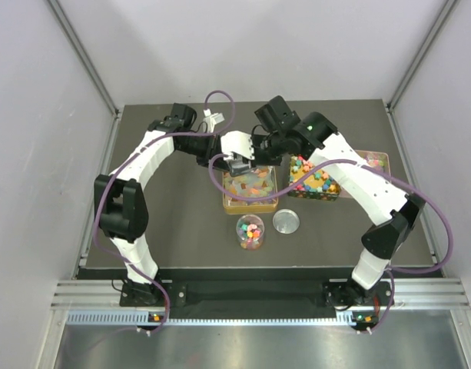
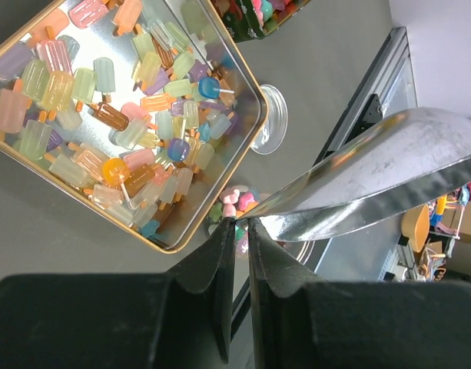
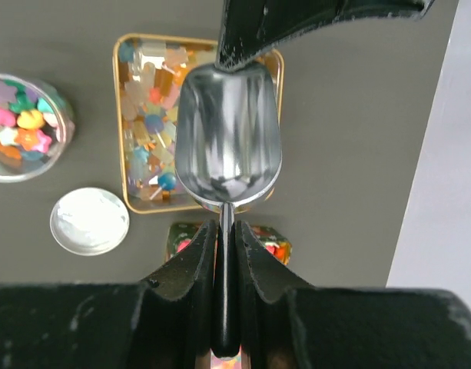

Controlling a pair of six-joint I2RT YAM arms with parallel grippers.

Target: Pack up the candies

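Observation:
A steel scoop [image 3: 227, 131] hangs over the gold-rimmed candy tin [image 1: 250, 205]. My right gripper is shut on its handle. The tip of my left gripper is at the scoop's edge in the left wrist view; whether it grips it is unclear. The tin holds popsicle-shaped and lollipop candies. A round clear jar [image 1: 250, 231] with coloured candies stands in front of the tin, beside a silver lid [image 1: 286, 221].
A patterned box [image 1: 312, 192] of colourful candies and another box [image 1: 373, 157] lie at the right. The left and front left of the mat are clear.

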